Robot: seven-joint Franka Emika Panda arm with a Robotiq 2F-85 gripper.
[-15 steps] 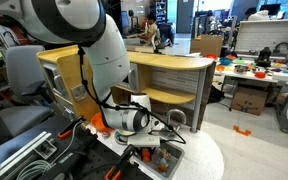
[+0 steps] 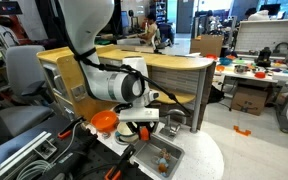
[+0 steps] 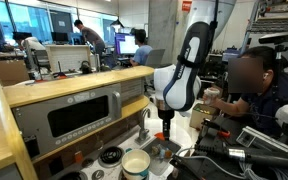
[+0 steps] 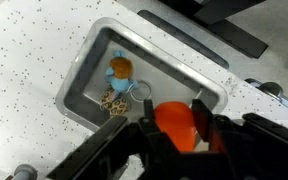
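Note:
An orange-red object (image 4: 174, 122) is held between my gripper's fingers; its rounded end faces the wrist camera. My gripper is shut on it, above one end of the metal sink (image 4: 75, 89). In exterior view 1 the gripper (image 2: 144, 127) hangs over the left side of the sink with the red object (image 2: 144, 134) under it. Inside the basin, away from the fingers, lies a small brown and blue toy (image 4: 120, 69). A patterned piece (image 4: 112, 102) rests beside it, close to the drain. Part of the sink floor is hidden by the gripper.
A faucet (image 2: 171, 122) stands behind the sink. An orange bowl is left of the arm. A pale bowl (image 3: 136, 163) stands near the sink. White speckled counter (image 2: 204, 150) is clear to the right.
My gripper has risen out of the sink and shifted slightly left, bringing the red object up with it. The toy stays in the basin.

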